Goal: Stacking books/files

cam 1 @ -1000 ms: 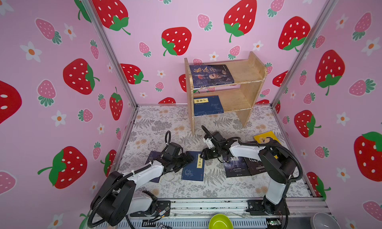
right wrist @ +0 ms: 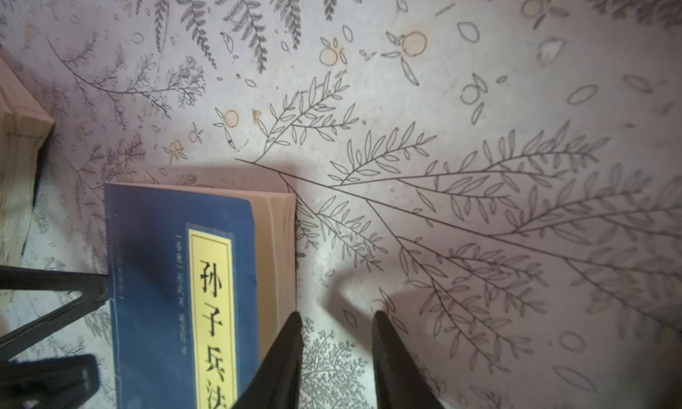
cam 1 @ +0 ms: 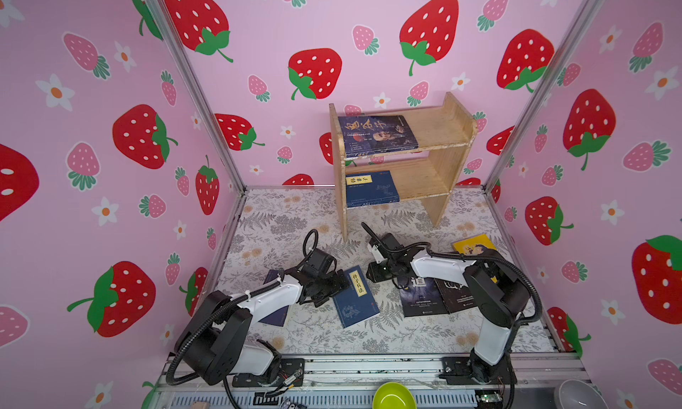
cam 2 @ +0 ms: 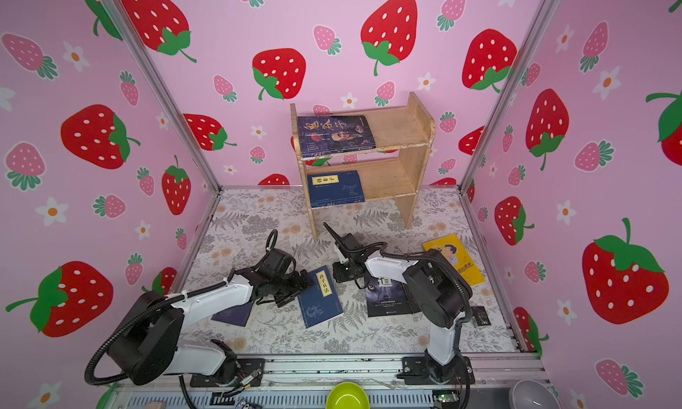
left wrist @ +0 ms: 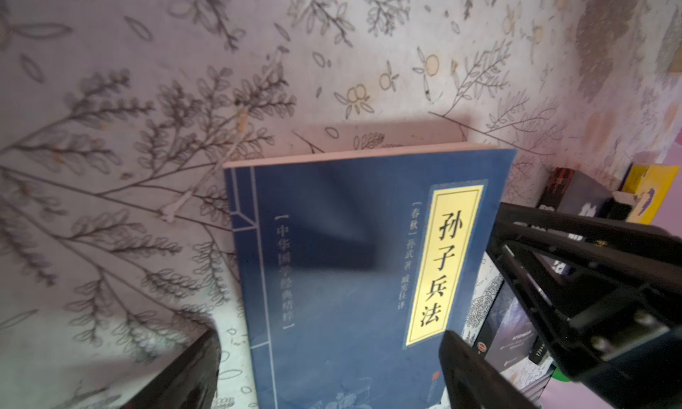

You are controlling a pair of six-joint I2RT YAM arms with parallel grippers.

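A blue book with a yellow title label (cam 1: pixel 358 302) lies flat and slightly turned on the table, between my two grippers. Over its left side is my left gripper (cam 1: pixel 339 284), open; in the left wrist view the book cover (left wrist: pixel 341 267) shows between the spread fingers. Beside the book's upper right edge stands my right gripper (cam 1: pixel 371 270). The right wrist view shows its fingers (right wrist: pixel 387 359) a small gap apart, with only table between them and the same book's page edge (right wrist: pixel 275 267) to their left.
A wooden two-tier shelf (cam 1: pixel 454 128) at the back holds a dark book (cam 1: pixel 376 134) above and a blue book (cam 1: pixel 373 189) below. Dark books (cam 1: pixel 422 301) and a yellow book (cam 1: pixel 474 245) lie right, a purple book (cam 1: pixel 277 315) left. Floor before the shelf is clear.
The blue book has turned, its top edge swinging left. My right gripper went right. The left gripper has shifted slightly right.
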